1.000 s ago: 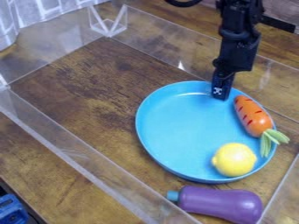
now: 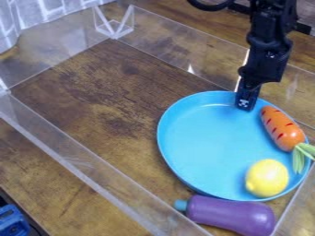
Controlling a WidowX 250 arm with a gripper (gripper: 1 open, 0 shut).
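My black gripper point(image 2: 246, 98) reaches down to the back rim of a blue plate point(image 2: 212, 143), its tip dark and small; whether it is open or shut is unclear. An orange toy carrot point(image 2: 279, 127) with green leaves lies at the plate's right side, just right of the gripper tip. A yellow lemon point(image 2: 266, 177) sits on the front right of the plate. A purple eggplant point(image 2: 231, 216) lies outside the plate at the front.
Clear low walls surround the dark wooden surface point(image 2: 92, 97); its left part is free. A clear bracket point(image 2: 113, 24) stands at the back left, and a blue object point(image 2: 10, 221) shows at the front left.
The plate has shifted rightward, with the carrot and lemon moving along with it. The gripper has also moved right, staying at the back rim.
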